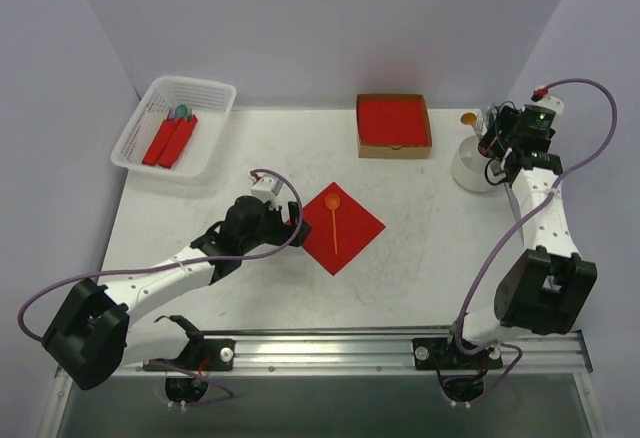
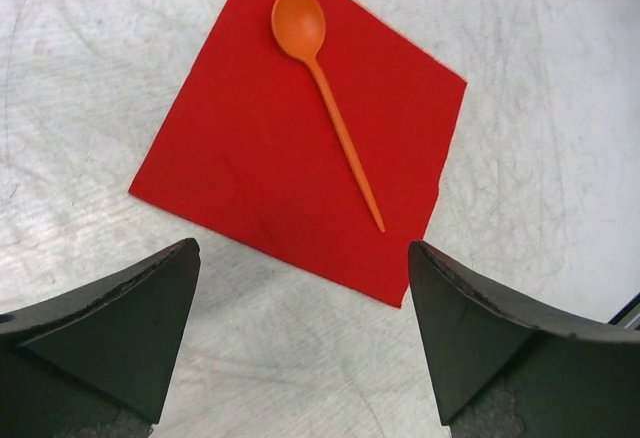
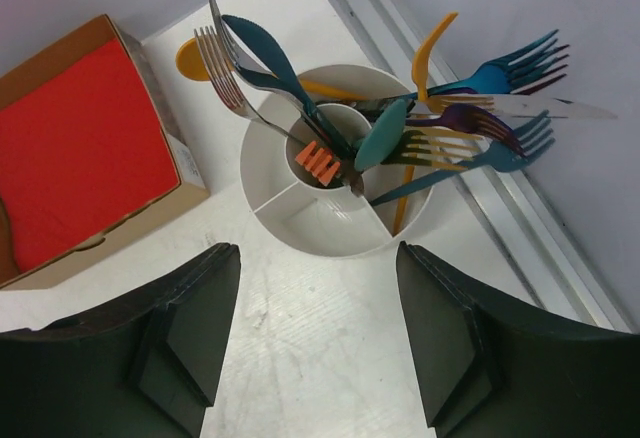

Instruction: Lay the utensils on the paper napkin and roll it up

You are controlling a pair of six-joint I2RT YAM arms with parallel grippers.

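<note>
A red paper napkin (image 1: 358,230) lies flat on the table, turned like a diamond. One orange spoon (image 1: 334,220) rests on it, bowl toward the back. My left gripper (image 1: 297,225) is open at the napkin's left corner; nothing is between its fingers in the left wrist view, where the whole spoon (image 2: 342,130) shows. Over at the right, my right gripper stands open just in front of the round white utensil holder (image 3: 333,234). Forks, knives and spoons stick out of it, among them a teal spoon (image 3: 382,136) and a metal fork (image 3: 224,80).
A cardboard box (image 1: 394,148) of red napkins sits at the back. In the white basket (image 1: 215,108) at the back left lie two red rolls (image 1: 172,142) with utensils. A wall rises close behind the holder. Clear table lies between napkin and holder.
</note>
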